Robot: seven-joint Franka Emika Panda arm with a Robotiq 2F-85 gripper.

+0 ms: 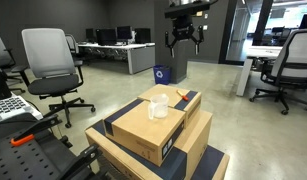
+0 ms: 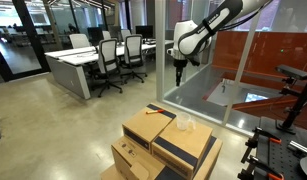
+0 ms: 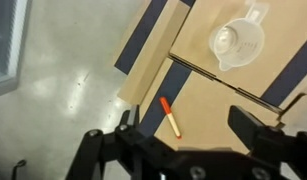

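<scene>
A clear measuring cup with a handle stands on the cardboard boxes; it also appears in exterior view 1 as a pale cup and in exterior view 2 as a whitish cup. A red-and-white marker-like stick lies flat on a neighbouring box top. High above both hangs my gripper, its fingers spread wide with nothing between them. Seen from the wrist, the stick lies in line with the gap between the fingers, far below, and the cup is off to the upper right.
Cardboard boxes with dark tape bands form a stepped surface with seams between the tops. A black table stands at the near left. Office chairs are farther off, and open floor surrounds the boxes.
</scene>
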